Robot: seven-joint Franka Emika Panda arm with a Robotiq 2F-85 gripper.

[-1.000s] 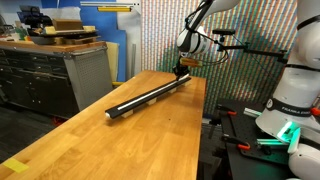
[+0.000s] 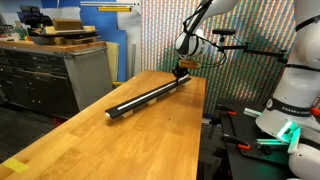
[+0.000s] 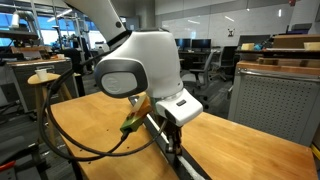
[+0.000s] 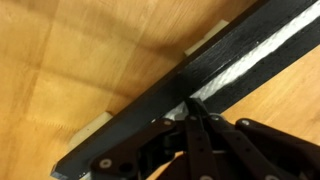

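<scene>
A long black rail (image 2: 145, 97) with a pale strip along its top lies across the wooden table. At its far end is my gripper (image 2: 180, 74), pointing down close over the rail. In the wrist view the fingertips of my gripper are together over the pale strip (image 4: 245, 65), with nothing visible between them; whether they touch it I cannot tell. The second exterior view has the gripper (image 3: 174, 152) low at the rail (image 3: 190, 160), partly hidden by the arm's white wrist housing (image 3: 145, 85).
Another white arm (image 2: 290, 100) stands at the table's right side in the first exterior view. A cable (image 3: 60, 140) loops around my arm. Much of the wooden tabletop (image 2: 90, 145) in front of the rail is bare. Grey cabinets (image 2: 50, 80) stand behind.
</scene>
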